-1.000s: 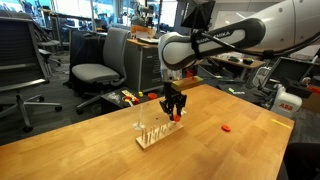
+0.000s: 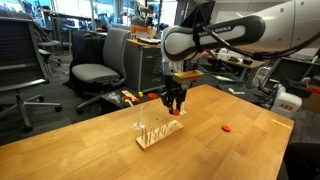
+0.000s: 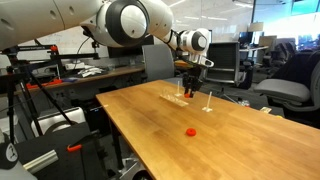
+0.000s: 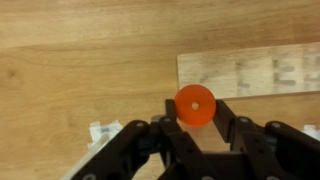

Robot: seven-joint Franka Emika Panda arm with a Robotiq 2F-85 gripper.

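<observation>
An orange-red round piece [image 4: 195,105] is pinched between the black fingertips of my gripper, which is shut on it. In the wrist view it overlaps the near edge of a light wooden rack [image 4: 250,72]. From exterior view 1, the gripper [image 2: 176,104] and the red piece [image 2: 176,113] appear just above the right end of the rack [image 2: 158,135], which has a row of upright pegs or slots. How far the piece is from the rack is hard to tell. A second red round piece [image 2: 226,128] lies alone on the table to the right.
A thin white post [image 3: 208,103] stands on the table near the rack. Several small coloured items [image 2: 129,97] lie at the table's back edge, beside a grey office chair [image 2: 98,65]. The front of the wooden table [image 3: 200,160] is clear.
The gripper and the red piece in it have risen slightly in exterior view 1. The rack and the loose red piece have stayed put.
</observation>
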